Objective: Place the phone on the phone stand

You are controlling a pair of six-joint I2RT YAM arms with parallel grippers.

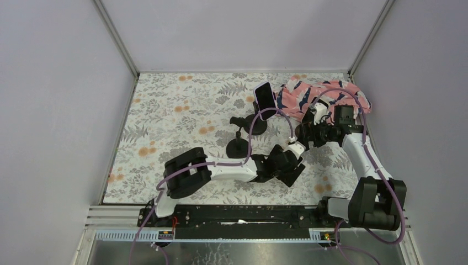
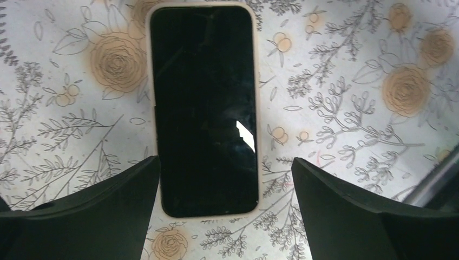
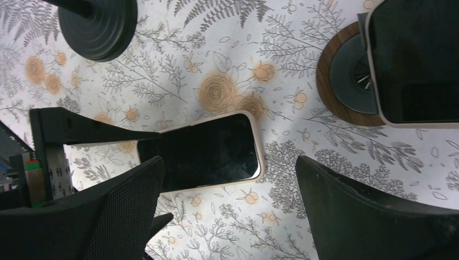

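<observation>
A dark-screened phone [image 2: 204, 108] lies flat on the floral surface beneath my open left gripper, whose fingers flank its lower part. In the right wrist view the same phone [image 3: 211, 146] lies below my open right gripper, partly hidden by the left gripper at the left. An empty-looking dark stand [image 1: 237, 148] is left of the left gripper. Another phone [image 1: 265, 98] rests raised on a stand behind it; a further phone [image 3: 414, 59] sits on a round-based stand at the right.
A pink patterned cloth [image 1: 292, 96] lies at the back right of the work surface, partly under or behind the right arm. The left and back-left areas are clear. Walls border the surface at the sides and back.
</observation>
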